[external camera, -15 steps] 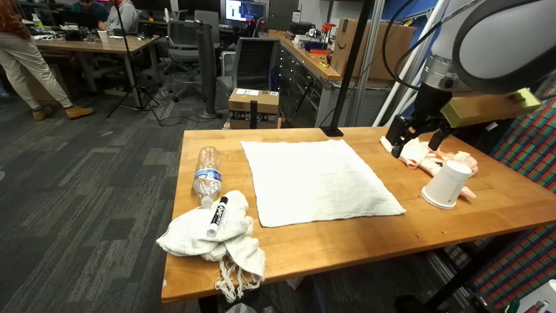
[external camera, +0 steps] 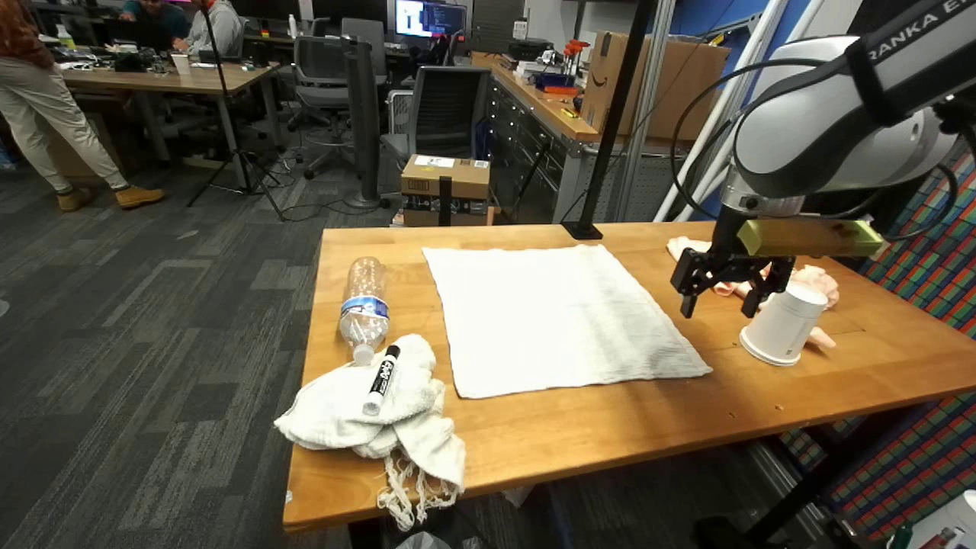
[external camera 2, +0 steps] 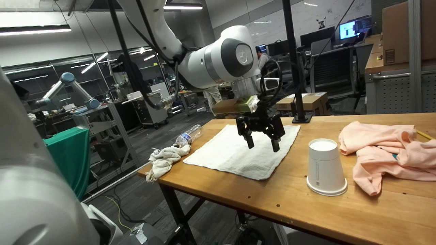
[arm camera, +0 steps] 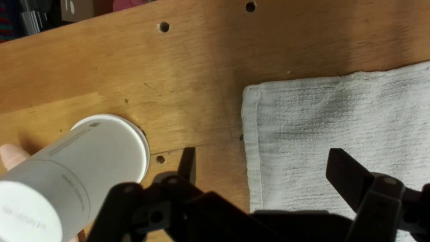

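Note:
Above the table, between the white cloth and the cup, hangs my gripper (external camera: 718, 311), open with nothing between its fingers. The white cloth (external camera 2: 245, 151) lies spread flat; in the wrist view its hemmed corner (arm camera: 278, 121) sits beneath the gap and one finger. An upside-down white paper cup (external camera 2: 325, 167) stands on the bare wood, apart from the cloth. From the wrist the cup (arm camera: 76, 161) appears at the left, outside the fingers. A crumpled pink cloth (external camera 2: 384, 151) lies behind the cup.
On the far side, a clear bottle (external camera: 364, 311) lies beside a bunched white towel (external camera: 366, 412) with a black-and-white marker (external camera: 381, 380) on it. A black post (external camera: 583, 229) rises from the table's back edge. Bare wood (external camera: 585, 421) runs along the front.
My gripper has come lower and its wrist has shifted left in exterior view 1. It stays open. The cup, cloths, bottle and marker have not moved.

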